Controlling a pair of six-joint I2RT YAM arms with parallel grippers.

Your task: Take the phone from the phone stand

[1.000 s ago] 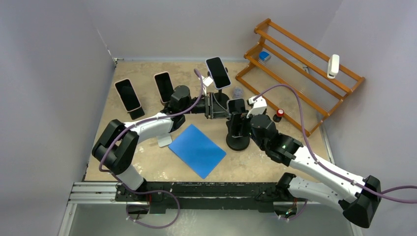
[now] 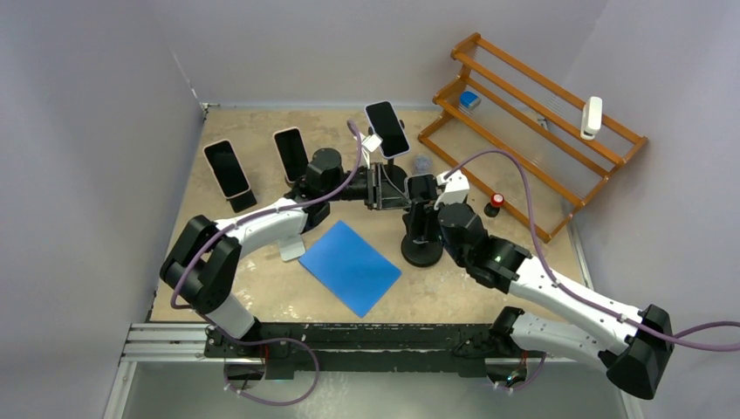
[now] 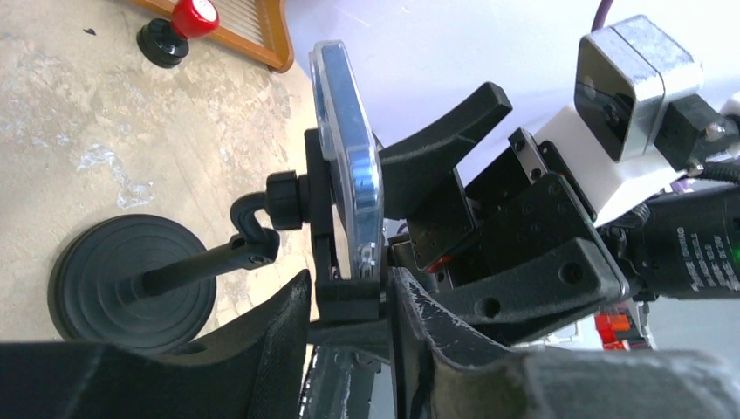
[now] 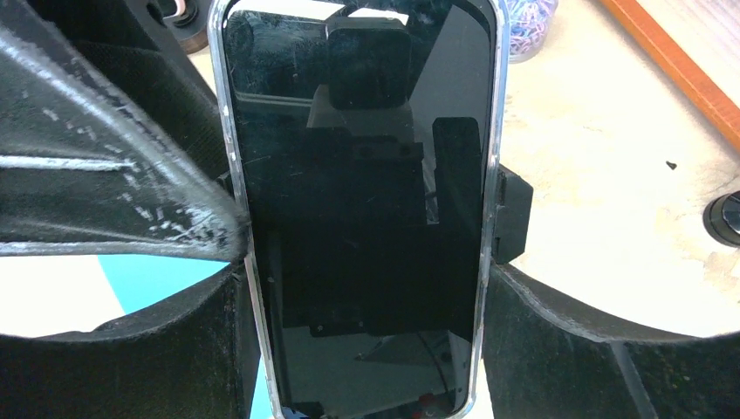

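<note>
The dark-screened phone (image 4: 371, 192) in a clear case stands nearly upright in the black phone stand (image 3: 131, 284). In the top view, both grippers crowd around this phone (image 2: 421, 185) in the middle of the table. My left gripper has one fingertip on each side of the stand's end block, with hardly any gap. My right gripper flanks the phone's long edges, its fingertips very close to or touching the case. Whether either finger is pressing firmly cannot be told. A black left-gripper finger (image 4: 174, 175) overlaps the phone's left side in the right wrist view.
Another phone (image 2: 387, 129) on a stand is behind, and two more phones (image 2: 227, 168) (image 2: 291, 154) stand at left. A blue sheet (image 2: 351, 268) lies in front. The wooden rack (image 2: 524, 131) and a red-topped knob (image 2: 496, 202) are to the right.
The right gripper and its wrist have shifted slightly to the left and down at the phone. The left arm has moved very little. The phone remains in the stand.
</note>
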